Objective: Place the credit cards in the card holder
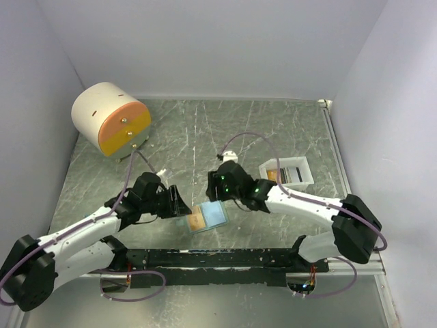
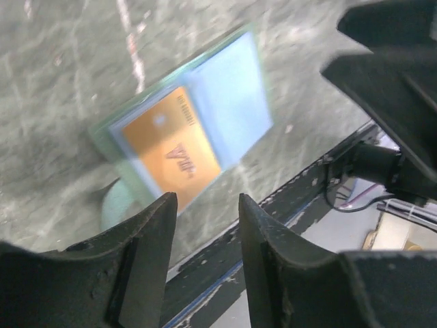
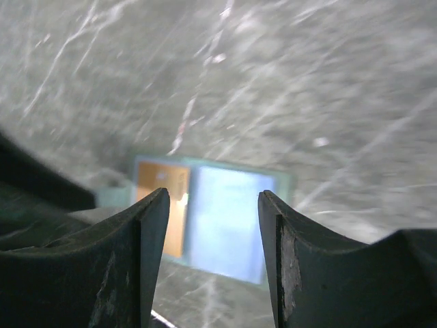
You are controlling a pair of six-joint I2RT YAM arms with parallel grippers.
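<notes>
The card holder (image 1: 209, 216) lies spread flat on the grey marbled table, with a small rounded tab (image 2: 117, 205) at its left side. A gold-orange card (image 2: 164, 133) covers most of its left half; the right half shows a light blue face (image 3: 225, 215). My left gripper hangs above the holder's left side, fingers apart and empty. Over the holder's upper right is my right gripper, its fingers (image 3: 158, 219) wide open with nothing between them. More cards (image 1: 292, 175) lie in the white tray (image 1: 309, 171) at right.
A white drum-shaped cabinet (image 1: 95, 113) with orange, yellow and green drawers stands back left. A dark rail (image 1: 212, 257) runs along the front edge. The table's back middle is bare.
</notes>
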